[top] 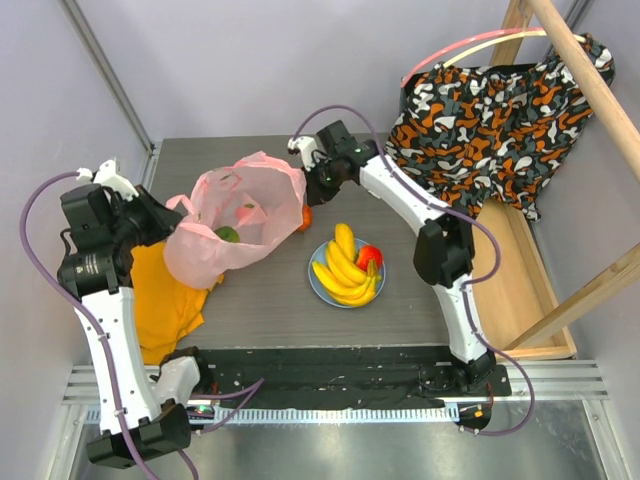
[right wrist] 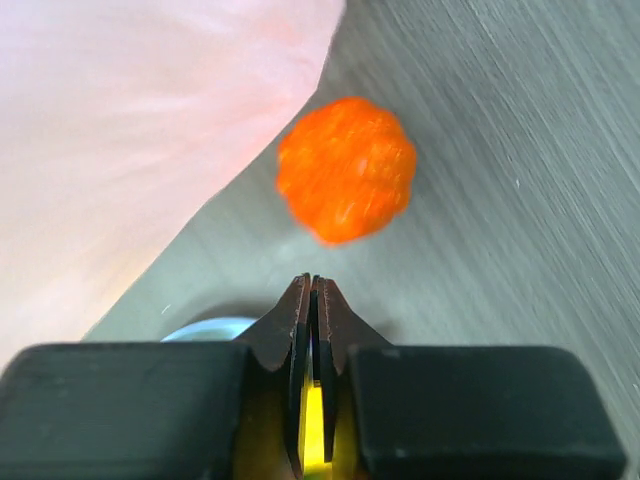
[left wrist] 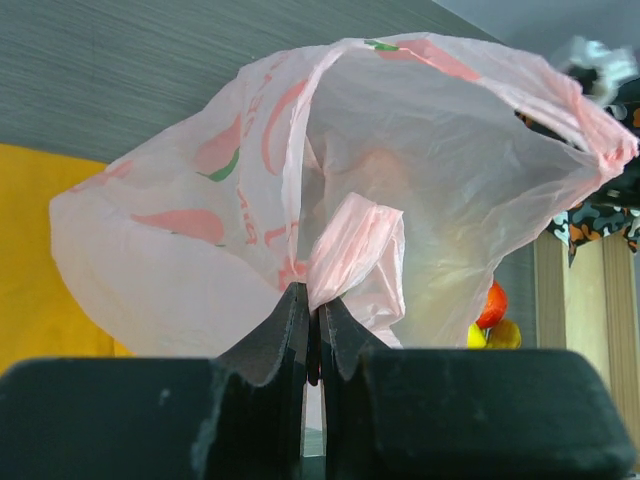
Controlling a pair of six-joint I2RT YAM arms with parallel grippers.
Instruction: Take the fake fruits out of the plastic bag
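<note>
The pink plastic bag (top: 190, 265) hangs with its mouth wide; my left gripper is shut on its gathered handle (left wrist: 352, 240). Inside the bag, a green fruit (top: 228, 234) shows in the top view. An orange, lumpy fruit (right wrist: 347, 170) rests on the table just outside the bag's right edge, partly covered in the top view. Over that fruit, by the bag's right rim, is my right gripper (top: 318, 197). Its fingertips (right wrist: 303, 292) meet in the right wrist view, and no fruit or plastic shows between them.
A blue bowl (top: 315, 285) with yellow bananas (top: 350, 290) and a red fruit (top: 369, 257) stands on the table, right of centre. Yellow cloth (top: 160, 310) lies at left under the bag. A wooden frame with a patterned cloth bin (top: 480, 130) occupies the right side.
</note>
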